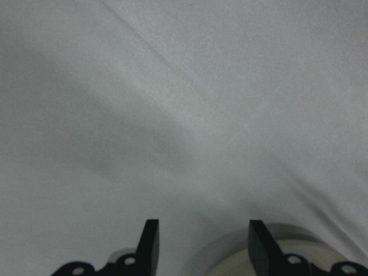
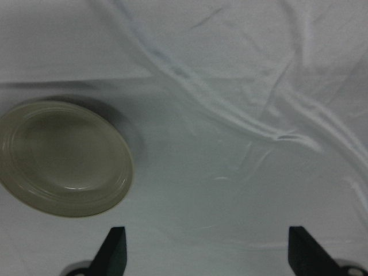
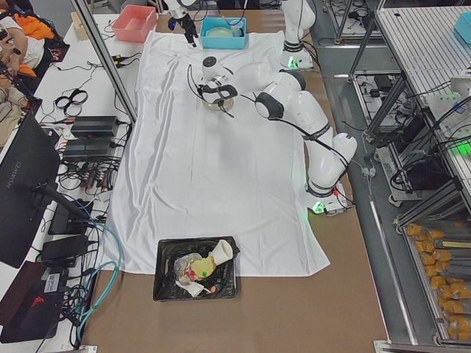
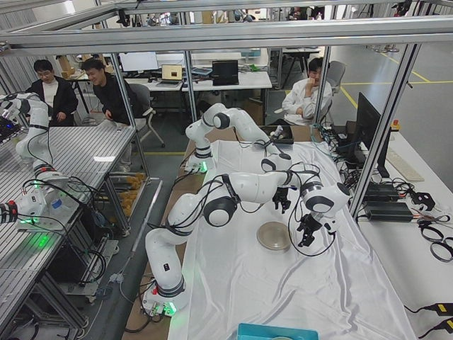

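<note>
A shallow beige bowl (image 4: pixel 273 236) (image 2: pixel 66 158) rests on the white cloth, mostly hidden by an arm in the camera left view. My left gripper (image 4: pixel 282 200) is open above the cloth, with the bowl's edge showing below its right finger. My right gripper (image 4: pixel 308 230) is open and empty above the cloth, to one side of the bowl; the bowl is at the left of its wrist view.
A blue bin (image 3: pixel 223 43) (image 4: pixel 276 331) stands at one end of the cloth, a black tray (image 3: pixel 195 290) with mixed items at the other. The middle cloth is mostly clear. Cables and monitors line the side table.
</note>
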